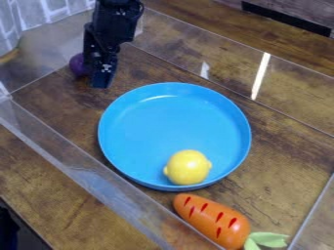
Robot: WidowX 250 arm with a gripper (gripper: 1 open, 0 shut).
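Observation:
My black gripper [102, 70] hangs at the top left, its fingers low over the wood beside a purple object [78, 64], which it partly hides. The gripper is open. A blue plate [163, 127] lies in the middle, holding a yellow lemon [188, 167] near its front. An orange toy carrot [212, 219] with pale green leaves lies at the lower right, in front of the plate.
Clear low walls [39, 137] border the wooden work area. A white object [14, 24] stands at the top left corner. The wood right of the plate is bare.

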